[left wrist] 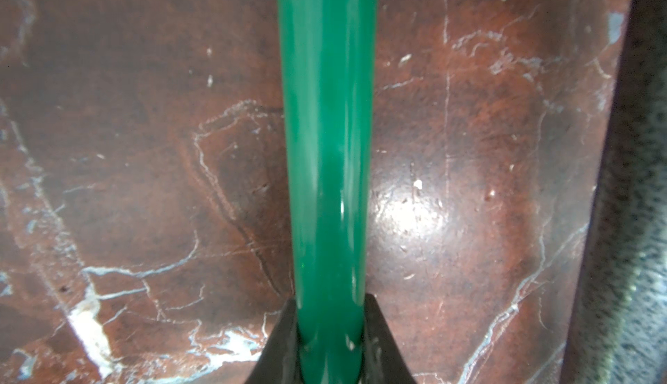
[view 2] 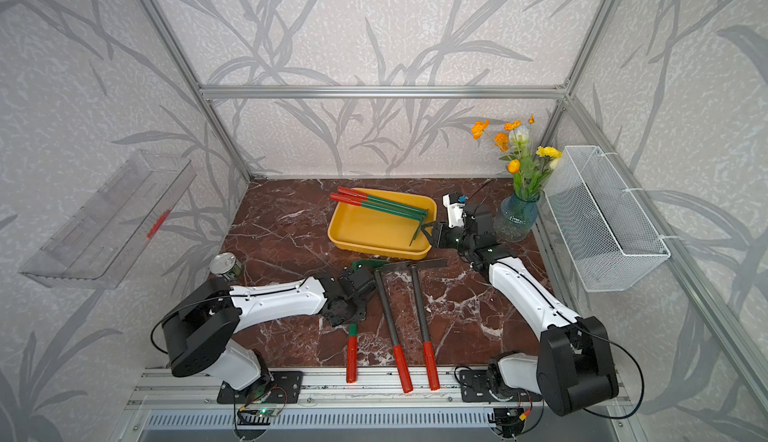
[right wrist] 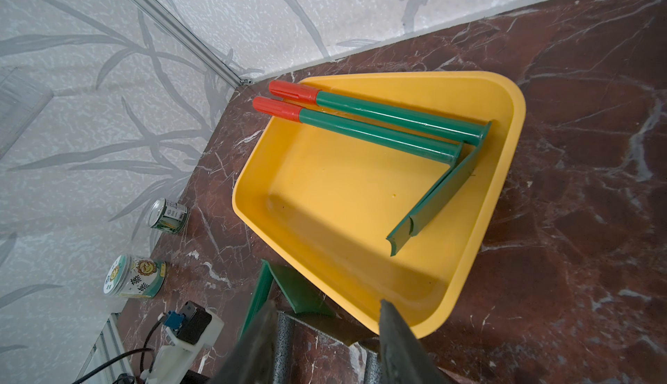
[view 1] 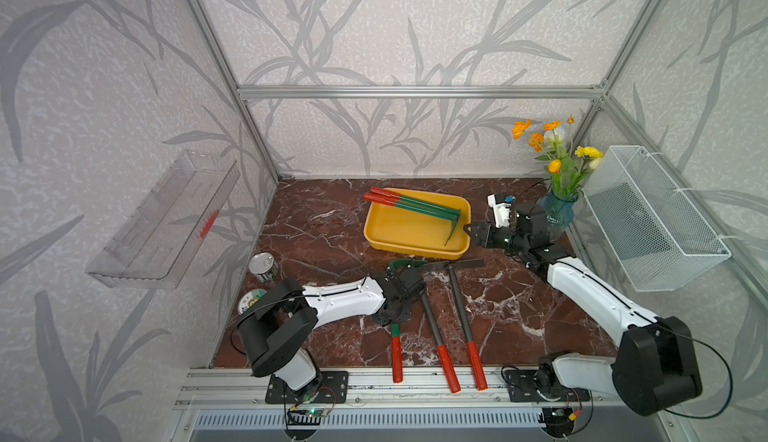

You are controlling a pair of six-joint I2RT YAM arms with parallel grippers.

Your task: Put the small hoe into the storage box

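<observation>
A small green hoe with a red grip (view 1: 396, 354) lies on the marble table in front of the yellow box (view 1: 408, 238). My left gripper is shut on its green shaft (left wrist: 326, 141). My right gripper hangs open at the right edge of the box, nothing seen between its fingers. Two green hoes with red grips (right wrist: 378, 134) lie inside the box.
Two dark long-handled tools (view 2: 424, 322) lie right of the held hoe. A vase of flowers (view 1: 560, 210) stands at the back right, cans (view 1: 264, 266) at the left. A clear basket (view 1: 160, 218) and a mesh basket (view 1: 656, 218) hang on the walls.
</observation>
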